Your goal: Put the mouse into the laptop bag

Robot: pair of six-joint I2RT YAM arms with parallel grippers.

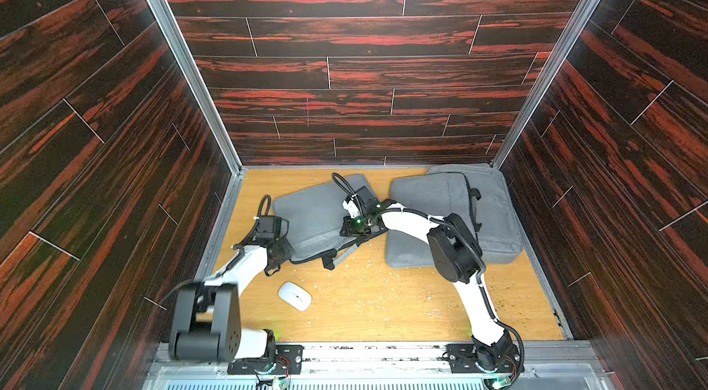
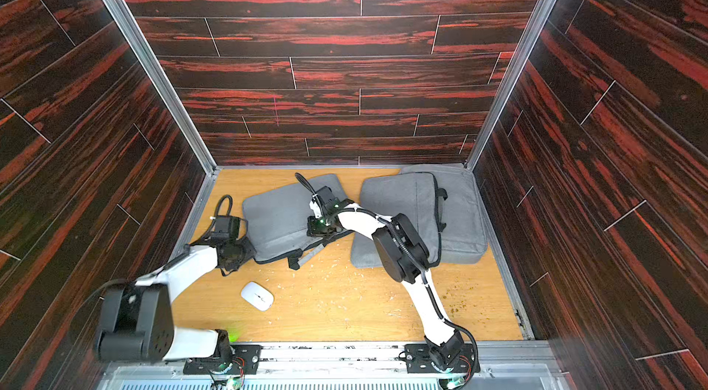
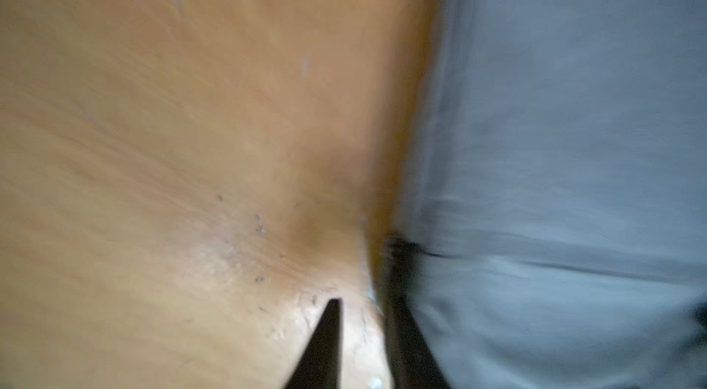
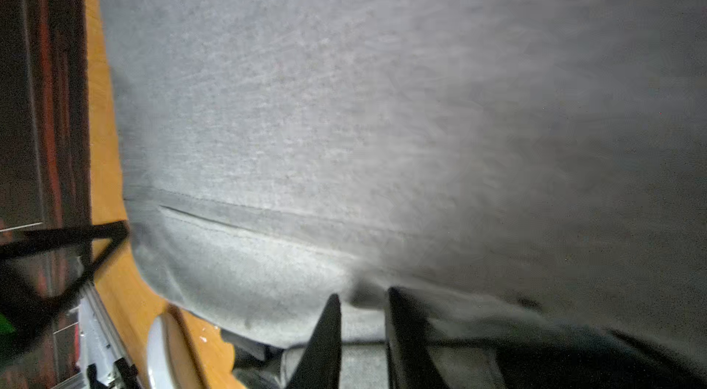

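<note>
The white mouse lies on the wooden table, front left, below the smaller grey laptop bag. My left gripper is at that bag's left edge, part open with its fingertips apart, one against the dark edge of the fabric; the view is blurred. My right gripper is over the bag's front seam toward its right side, fingertips apart, with fabric beneath them. Whether either holds fabric I cannot tell.
Two overlapping grey bags, one with a dark strap, lie at the back right. The front centre of the table is clear. Dark patterned walls enclose the sides and back.
</note>
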